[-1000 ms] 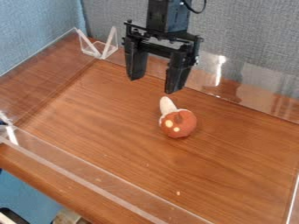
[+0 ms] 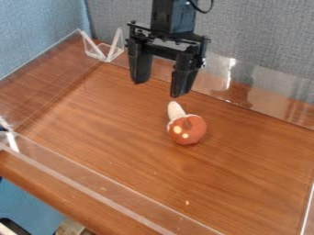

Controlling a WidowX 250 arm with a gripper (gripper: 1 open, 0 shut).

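Note:
My black gripper (image 2: 161, 72) hangs open above the back middle of the wooden table, with nothing between its two fingers. Below it and a little to the right, a red toy mushroom (image 2: 189, 130) with pale yellow spots and a white stem lies on its side on the table, apart from the gripper.
The wooden table (image 2: 123, 156) is mostly bare, bordered by clear plastic edging. A white wire-like frame (image 2: 102, 49) stands at the back left corner. Grey and blue padded walls close off the back and left.
The gripper has shifted very slightly since a second ago. The toy mushroom has not moved.

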